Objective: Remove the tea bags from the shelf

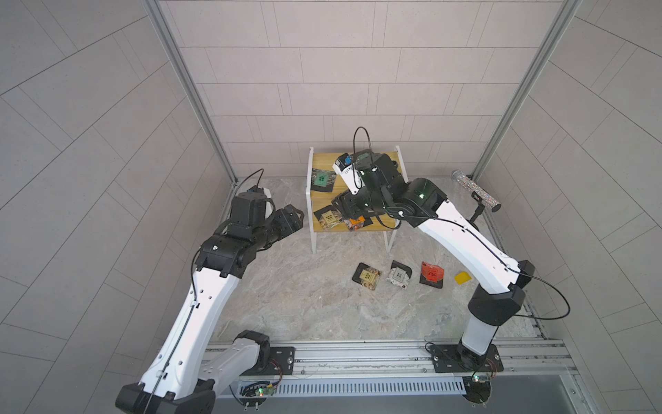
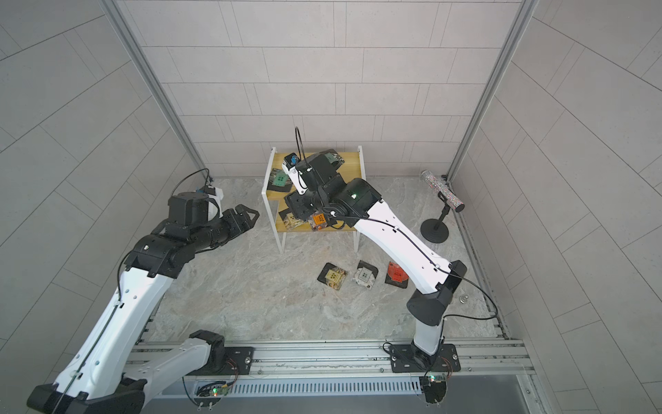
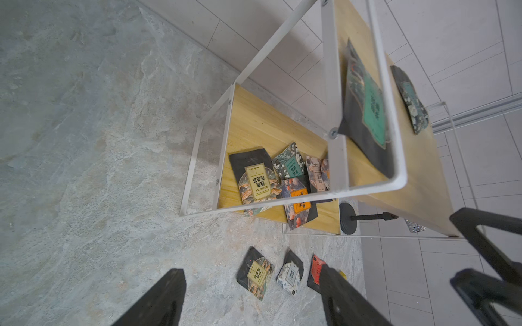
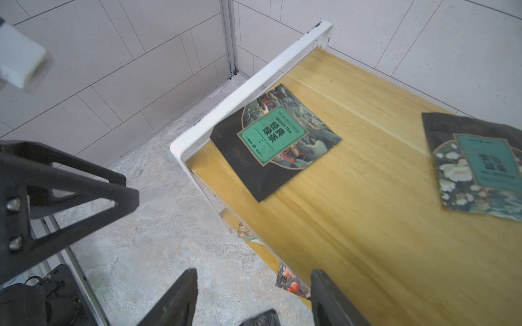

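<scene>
On the top board of the two-level shelf (image 4: 353, 179), a green tea packet (image 4: 274, 138) lies at the left edge and a second green-label packet (image 4: 484, 165) lies farther right. The lower board carries several packets, among them a yellow-label one (image 3: 256, 178) and an orange-label one (image 3: 298, 202). Three packets rest on the floor in front: yellow-label (image 1: 369, 276), white (image 1: 399, 274) and red (image 1: 432, 274). My right gripper is open and empty, over the shelf's front. Left of the shelf, my left gripper stands open with nothing between its fingers.
A black stand with a speckled tube (image 2: 442, 191) is on the floor right of the shelf. White side frames (image 3: 212, 152) rise at the shelf's ends. A small yellow item (image 1: 462, 277) lies right of the red packet. Floor left of the shelf is clear.
</scene>
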